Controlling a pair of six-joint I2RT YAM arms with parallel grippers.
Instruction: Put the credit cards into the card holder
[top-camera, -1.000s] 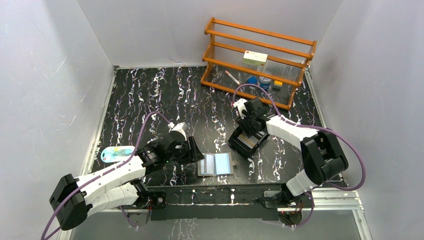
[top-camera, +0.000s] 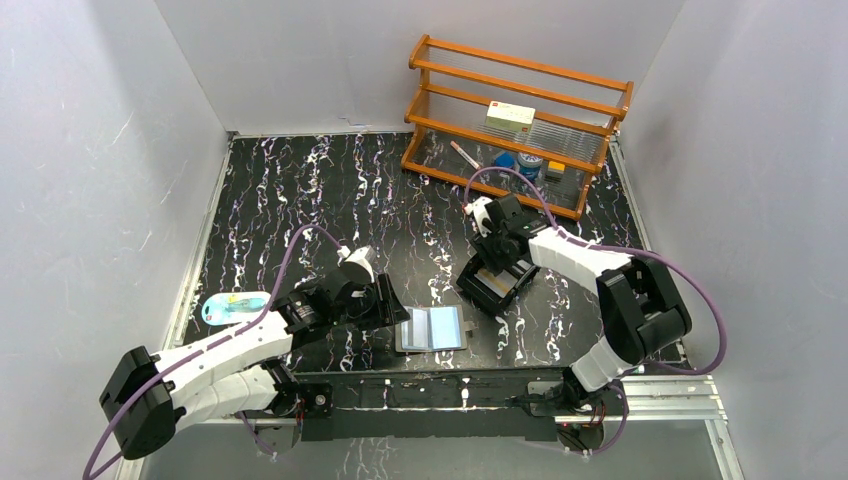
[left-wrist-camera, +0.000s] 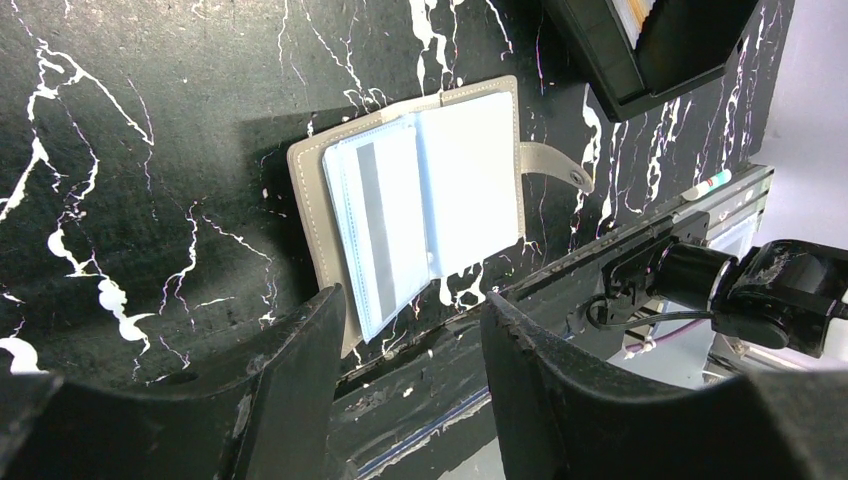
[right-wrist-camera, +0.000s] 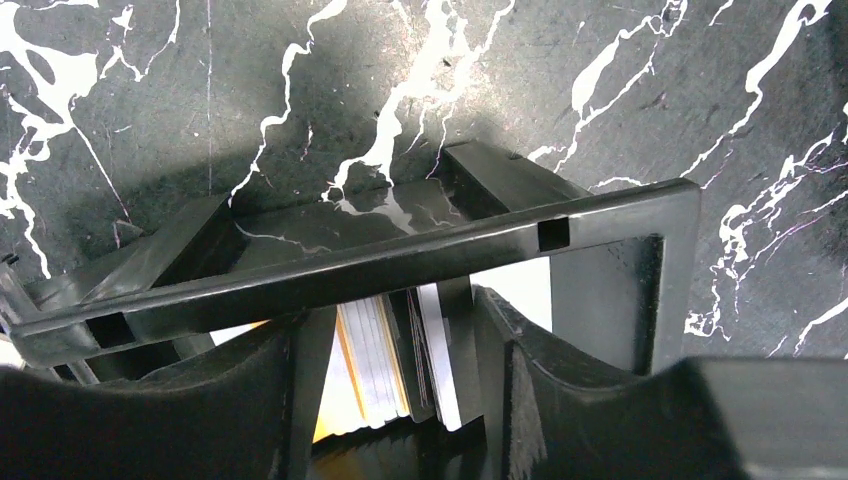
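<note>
The card holder lies spread open near the table's front edge, with a beige cover and clear bluish sleeves. My left gripper hovers by its left side, fingers wide apart and empty. To the right stands a black box that holds several cards on edge, white and yellow-edged. My right gripper is over this box with its fingers apart. Cards show in the gap beneath them; whether a finger touches any is hard to tell. The right fingertips are hidden in the top view.
A wooden rack with small items stands at the back right. A blue-and-white package lies at the left edge. The black frame of the box crosses in front of my right fingers. The table's back left is free.
My right forearm and elbow have shifted slightly to the left, with the gripper still over the black box. The left arm, card holder and box look unmoved.
</note>
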